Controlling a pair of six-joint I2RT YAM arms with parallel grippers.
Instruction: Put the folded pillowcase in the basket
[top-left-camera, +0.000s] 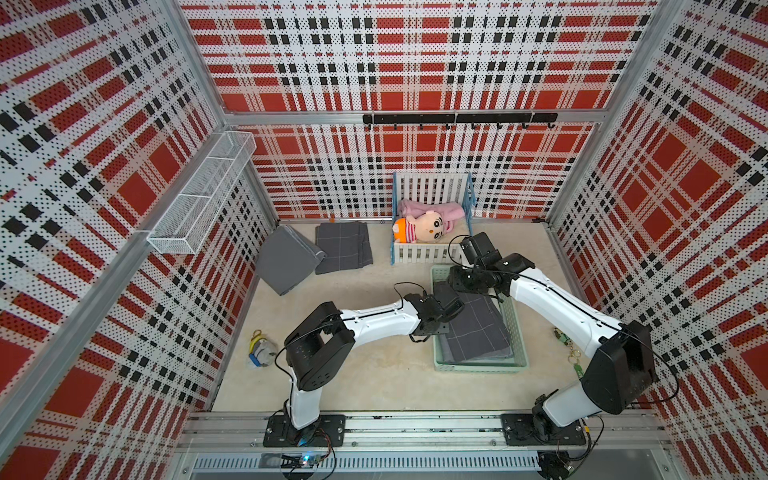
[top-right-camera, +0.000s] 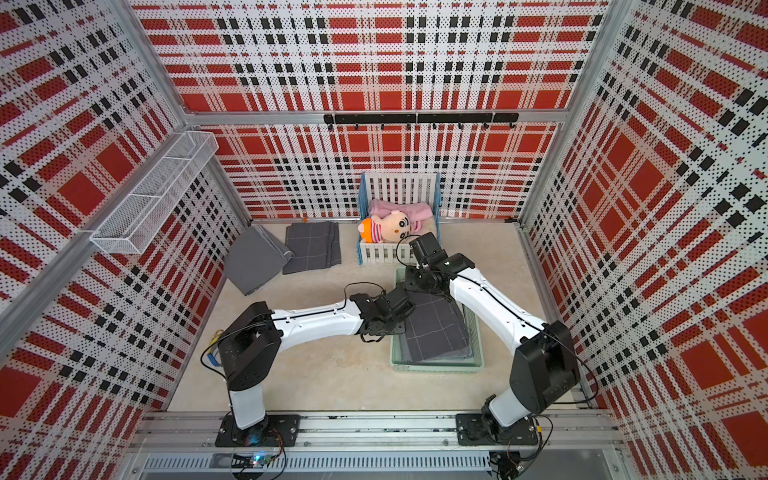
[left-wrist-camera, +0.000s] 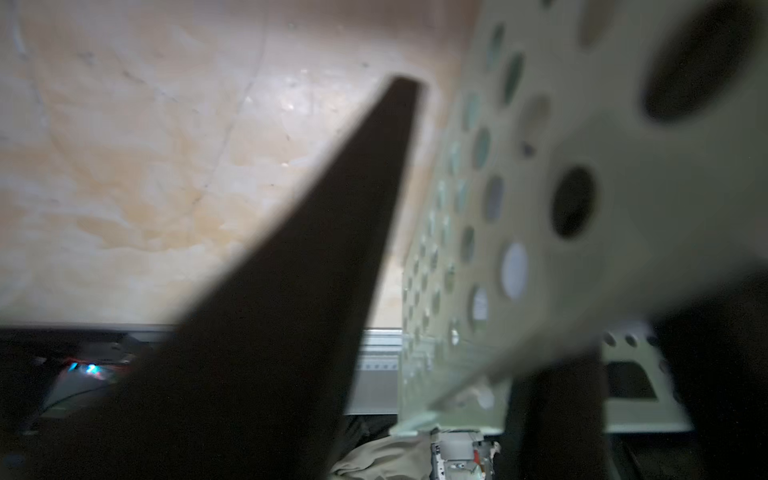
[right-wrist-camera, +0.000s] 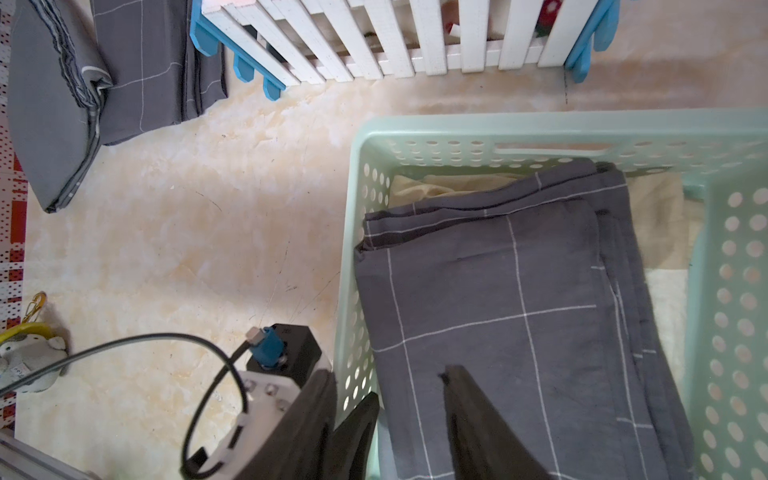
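A dark grey pillowcase with thin white lines (right-wrist-camera: 480, 336) lies folded in the pale green basket (top-left-camera: 480, 367), on top of lighter cloths. My left gripper (top-left-camera: 451, 302) is at the basket's left wall. In the left wrist view one finger (left-wrist-camera: 320, 264) is outside the perforated wall, the other dark and blurred at the lower right; the fingers stand apart. My right gripper is open above the basket's left part, nothing visible between its fingers. Two more folded grey cloths, one plain (top-left-camera: 288, 259) and one lined (top-left-camera: 343, 247), rest on the table at the back left.
Behind the basket is a white and blue crib (top-left-camera: 433, 253) holding a doll (top-left-camera: 424, 226) and a pink cloth. A small grey and yellow toy (top-left-camera: 261, 350) sits at the left edge. Bare table lies left of the basket; small trinkets (top-left-camera: 569, 344) lie to its right.
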